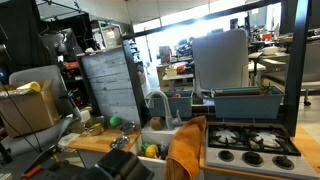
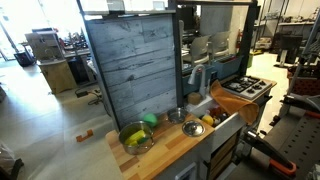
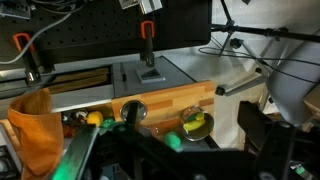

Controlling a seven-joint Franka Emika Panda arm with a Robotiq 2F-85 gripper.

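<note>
My gripper stands open in the wrist view, with dark fingers left and right and nothing held between them. Beyond it, lower down, a metal pot on the wooden counter contains yellow and green items. A green round object is beside the pot. In exterior view 2 the same pot is at the counter's near left, the green object just behind it. Metal bowls or lids lie farther right. An orange cloth hangs over the sink's front edge.
Several colourful items are in the sink below a tall faucet. To the right is a stove with black grates. A grey plank wall stands behind the counter. A black table with orange clamps faces it.
</note>
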